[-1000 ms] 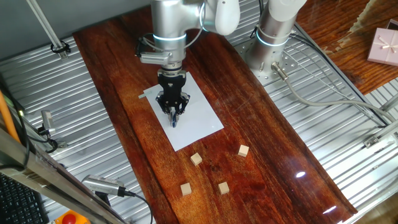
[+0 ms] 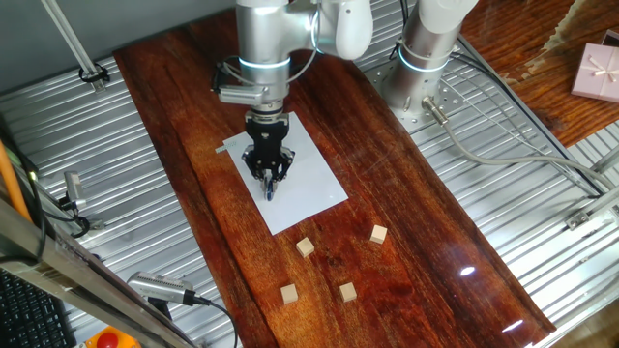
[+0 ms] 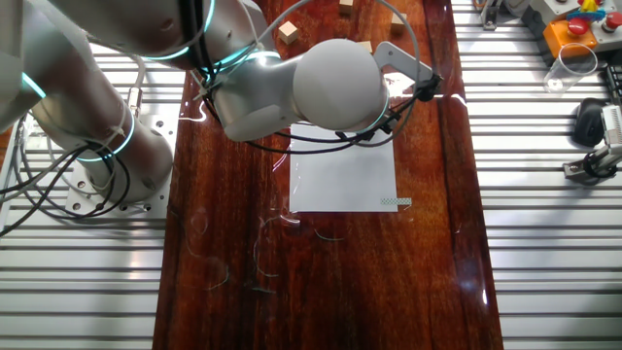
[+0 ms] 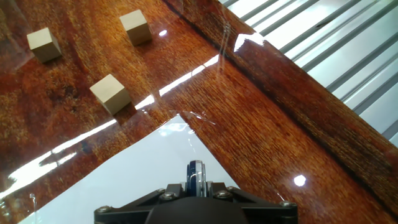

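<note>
Over the left part of a white paper sheet (image 2: 308, 184), my gripper (image 2: 269, 177) points down, shut on a slim dark-blue and silver pen-like object (image 4: 196, 177). In the wrist view the object stands between the fingers, its upper end showing. Whether its lower tip touches the paper cannot be told. No marks show on the visible paper. From exterior view 2, the arm hides the gripper and part of the sheet (image 3: 342, 180).
Several pale wooden cubes lie on the glossy brown table beyond the sheet, the closest being one cube (image 2: 306, 246). A small patterned strip (image 3: 396, 201) sits at one sheet corner. Bare tabletop (image 3: 321, 292) stretches along the sheet's other side.
</note>
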